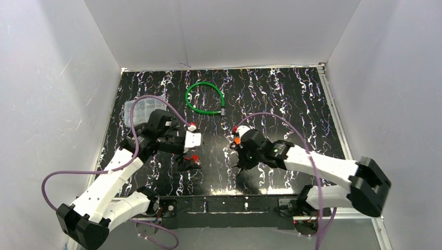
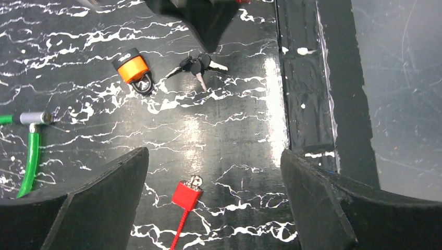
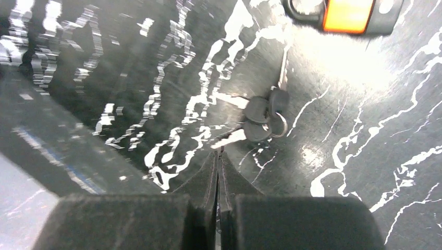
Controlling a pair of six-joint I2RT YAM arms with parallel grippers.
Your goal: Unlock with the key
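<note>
Black-headed keys on a ring (image 3: 258, 117) lie spread on the dark marbled table, beyond the tips of my right gripper, which is shut with nothing between its fingers. An orange and black padlock lies near them, its shackle turned towards the keys; the left wrist view also shows it. Over the table at left, my left gripper stands wide open and empty. Below it lies a red lock (image 2: 186, 196) with a red cable and a small metal end.
A green cable lock (image 1: 221, 96) lies looped at the back middle. Behind the left arm is a clear compartment box (image 1: 136, 110). The table's right half is bare beyond the right arm; a dark rail (image 1: 229, 204) runs along the front.
</note>
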